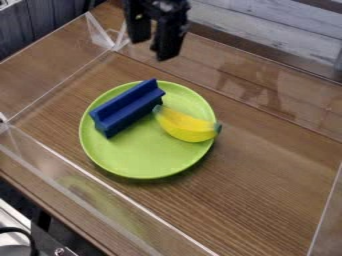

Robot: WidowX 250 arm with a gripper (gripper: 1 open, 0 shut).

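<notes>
A green plate (143, 162) rests on the wooden surface, holding a dark blue block (126, 106) on its left side and a yellow banana-like object (187, 127) on its right. My black gripper (152, 42) hangs at the top centre, above and behind the plate, blurred, with its fingers apart and open.
Bare wood (258, 175) stretches to the right of the plate and behind it. Clear plastic edges run along the left and right, and a pale wooden wall (281, 22) stands at the back right. A dark cable curls at the lower left.
</notes>
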